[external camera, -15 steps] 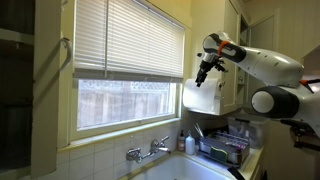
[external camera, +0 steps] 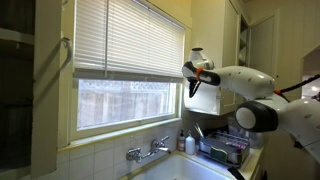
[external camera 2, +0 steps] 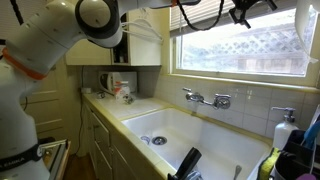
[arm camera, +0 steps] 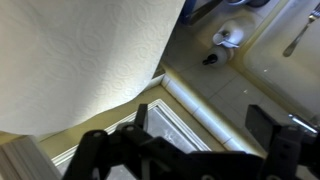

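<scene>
My gripper [external camera: 191, 86] is up in front of the window's right side, near the lower edge of the white blind [external camera: 130, 40]. In the wrist view the gripper stands open, its dark fingers [arm camera: 259, 122] wide apart and nothing between them. A large white paper roll [arm camera: 80, 55] fills the upper left there; the second exterior view shows the same roll [external camera 2: 306, 32] at the top right, beside the gripper [external camera 2: 241, 17]. Below the gripper lies the window ledge and frame [arm camera: 185, 95].
Under the window is a white sink [external camera 2: 190, 138] with a wall faucet [external camera 2: 208, 98]. Soap bottles [external camera: 181, 141] stand at its right back corner, near a dish rack [external camera: 225, 150]. Upper cabinets [external camera: 232, 50] flank the window's right side. Left of the sink, much of the counter is clear.
My gripper has moved left and somewhat lower, from in front of the cabinet toward the window and blind. The roll, sink and bottles have stayed put.
</scene>
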